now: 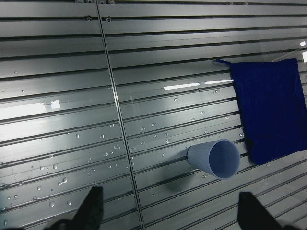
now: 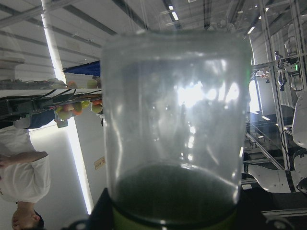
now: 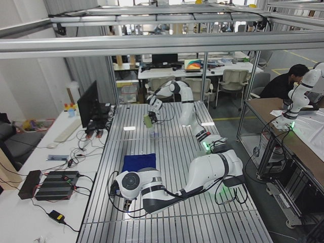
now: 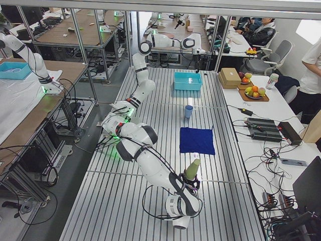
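Observation:
A light blue cup (image 1: 213,158) sits on the slatted metal table (image 1: 57,134), beside a dark blue cloth (image 1: 268,110), in the left wrist view. The fingers of my left gripper show apart at the bottom edge, nothing between them. In the camera right view the same cup (image 4: 188,112) stands behind the cloth (image 4: 196,140). My right gripper (image 4: 191,179) is shut on a green bottle (image 4: 193,167) with a clear base, held tilted above the table's near part. The bottle (image 2: 175,124) fills the middle of the right wrist view.
A turquoise bin (image 4: 187,81) stands at the table's far end. A side table with fruit (image 4: 255,93), boxes, electronics and cables runs along one side. The table between bin and cloth is mostly clear.

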